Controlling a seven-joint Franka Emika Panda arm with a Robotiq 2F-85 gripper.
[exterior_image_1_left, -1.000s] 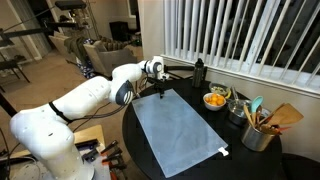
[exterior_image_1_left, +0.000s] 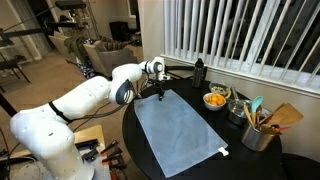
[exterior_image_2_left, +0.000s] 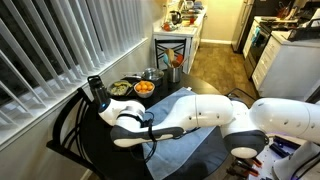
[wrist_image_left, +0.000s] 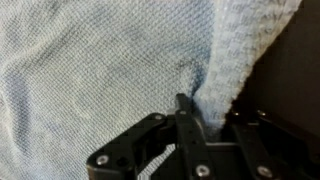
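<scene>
A light blue cloth (exterior_image_1_left: 180, 130) lies mostly flat over the dark round table, and its weave fills much of the wrist view (wrist_image_left: 100, 70). My gripper is down at the cloth's far-left edge, pointing at the table. A raised fold of the cloth (wrist_image_left: 235, 60) runs in between the dark fingers, which look part open around it. Whether the pads press on the fold is hard to tell. In the second exterior view the arm covers part of the cloth (exterior_image_2_left: 180, 148).
On the dark table (exterior_image_1_left: 240, 160), a bowl of orange items (exterior_image_1_left: 214, 101), a pot (exterior_image_1_left: 238, 110) and a metal container of utensils (exterior_image_1_left: 258, 135) stand to the right. A dark bottle (exterior_image_1_left: 198, 76) is at the back, near the window blinds.
No clear movement shows; the arm and the cloth look much the same as about a second ago.
</scene>
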